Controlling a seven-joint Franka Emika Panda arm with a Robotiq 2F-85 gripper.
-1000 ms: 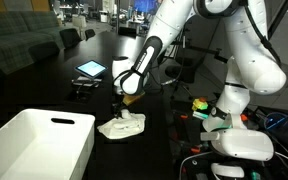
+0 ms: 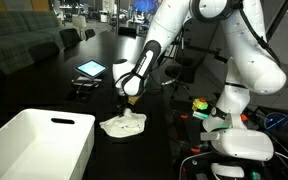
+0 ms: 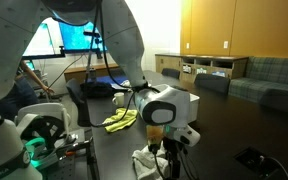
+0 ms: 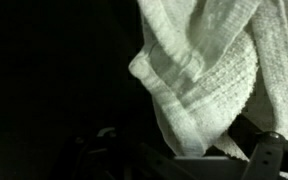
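Note:
A crumpled white cloth (image 2: 122,125) lies on the dark table, below and in front of my gripper (image 2: 126,106). In exterior view 2 the cloth (image 3: 147,163) spreads beside the lowered gripper. Up close in the wrist view, the folds of the cloth (image 4: 199,85) fill the upper right, and its lower edge reaches in between the fingers. My gripper is open there, with dark fingers at the bottom of the view. Whether the fingertips touch the cloth cannot be told.
A large white box (image 2: 39,145) stands at the near left of the table. Farther back lies a tablet (image 2: 91,69) with a light-blue screen. A yellow cloth (image 3: 121,120) shows behind the arm in exterior view 2. The white cloth lies just right of the box.
My gripper has shifted slightly to the right in exterior view 1. The white cloth stays in about the same place on the table.

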